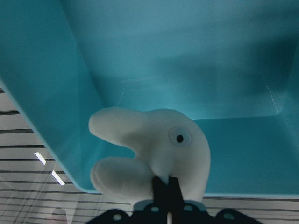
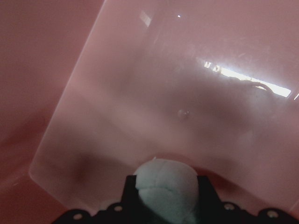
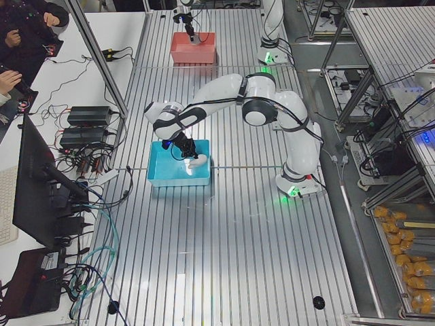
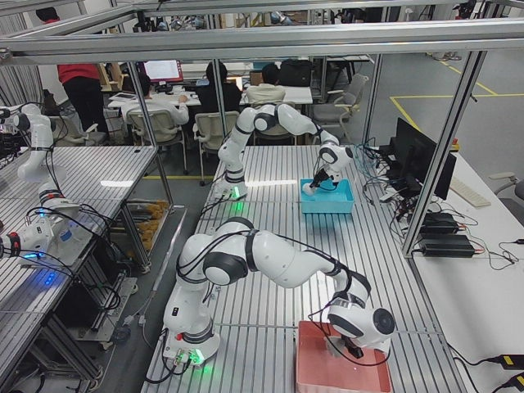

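My left gripper is shut on a white plush toy [image 1: 154,135] with a round black eye. The toy hangs inside the blue bin [image 3: 179,181], high over its floor, at about the height of the rim. In the right wrist view, my right gripper is shut on a pale soft object [image 2: 166,186] inside the pink bin [image 2: 84,116], near one wall; the rest of that object is hidden.
Monitors, cables and black boxes [image 3: 83,138] line the side of the ribbed metal table [image 3: 231,258]. An upright frame post stands beside them. The table around the blue bin is largely clear.
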